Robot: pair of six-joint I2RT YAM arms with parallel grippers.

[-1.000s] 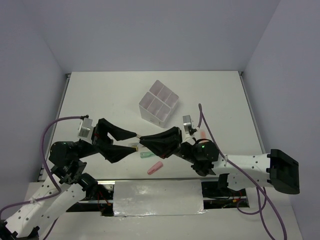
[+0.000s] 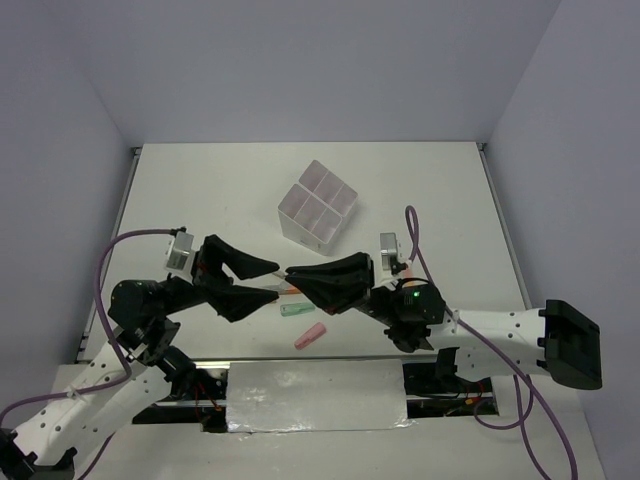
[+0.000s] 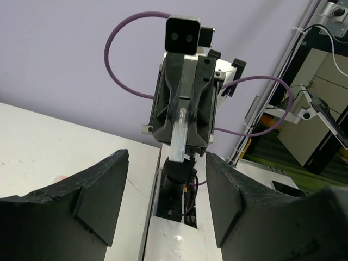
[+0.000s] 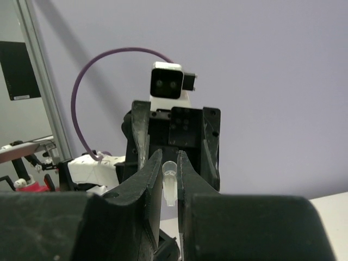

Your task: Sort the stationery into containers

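Note:
My right gripper [image 2: 290, 277] is shut on a slim translucent white stick [image 3: 178, 136], whose end points out toward my left gripper [image 2: 260, 283]. The left gripper stands open around the stick's free end, with a gap visible between its fingers and the stick; the same stick [image 4: 169, 185] shows between the right fingertips in the right wrist view. Below them on the table lie a green piece [image 2: 297, 309] and a pink piece [image 2: 311, 336]. The grey compartment container [image 2: 318, 207] stands behind the grippers.
An orange item [image 2: 293, 291] is partly hidden under the grippers, and something orange lies behind the right arm. The table [image 2: 190, 200] is clear at the back left and back right. Walls border the sides and back.
Over the last second the right gripper shifted slightly rightward with the stick. The left gripper has moved a little and stands open now.

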